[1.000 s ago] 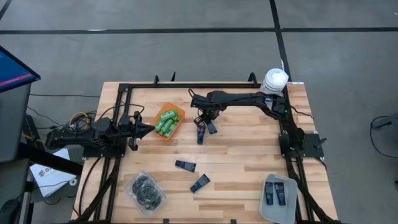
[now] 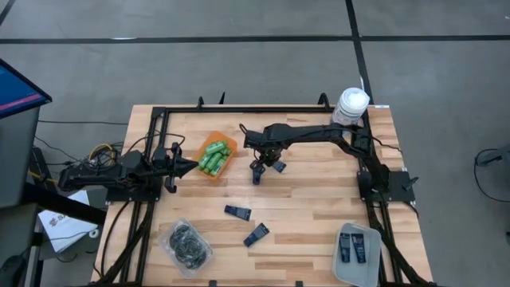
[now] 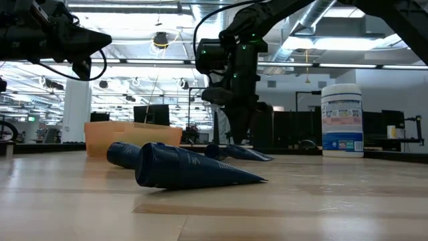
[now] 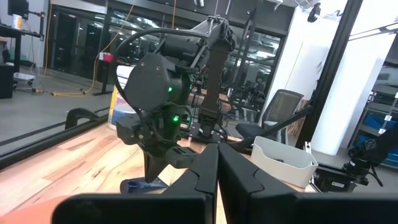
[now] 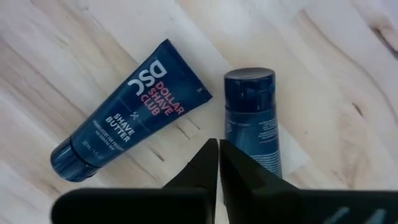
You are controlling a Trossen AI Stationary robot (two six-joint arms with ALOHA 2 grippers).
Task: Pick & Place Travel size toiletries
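In the right wrist view my right gripper is shut with nothing between its fingers, overlapping the lower part of a dark blue tube (image 5: 251, 124). Left of that tube lies a shave butter tube (image 5: 134, 112) on the wood. One more dark tube (image 2: 237, 213) and another dark tube (image 2: 256, 234) rest mid-table toward the front. A grey bin (image 2: 344, 273) at front right holds two tubes. Beside the orange tray (image 2: 232, 159), which contains several green toiletries (image 2: 213, 159), my left gripper (image 2: 196, 164) is shut and empty.
At front left sits a clear container (image 2: 187, 249) with dark contents. A white canister (image 2: 352, 104) stands at the back right corner. Black frame rails border the table; its centre right is bare wood.
The right gripper has shifted toward the front over the tubes. The left arm has stayed still.
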